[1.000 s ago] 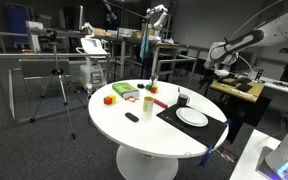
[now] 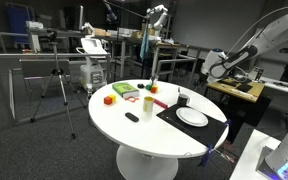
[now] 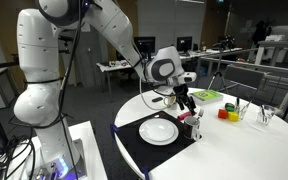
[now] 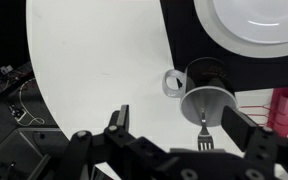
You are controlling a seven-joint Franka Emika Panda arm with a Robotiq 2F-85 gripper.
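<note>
A dark mug [image 4: 206,78] with a pale inside lies under my gripper in the wrist view, its handle to the left. A metal fork [image 4: 205,136] sticks out of it. The gripper is open, nothing between its fingers. In exterior view 2 it hangs above the table, over the region of the mug [image 3: 192,127]. A white plate [image 2: 192,117] rests on the black mat [image 2: 170,118], beside the mug.
On the round white table [image 2: 109,122] stand a yellow cup [image 2: 148,105], a dark small object [image 2: 132,117], coloured blocks [image 2: 109,100] and a green book [image 2: 125,89]. Red items [image 4: 282,108] lie near the mug. The table's left front is clear.
In exterior view 1 the arm and gripper have come lower and toward the table. The objects on the table have stayed put.
</note>
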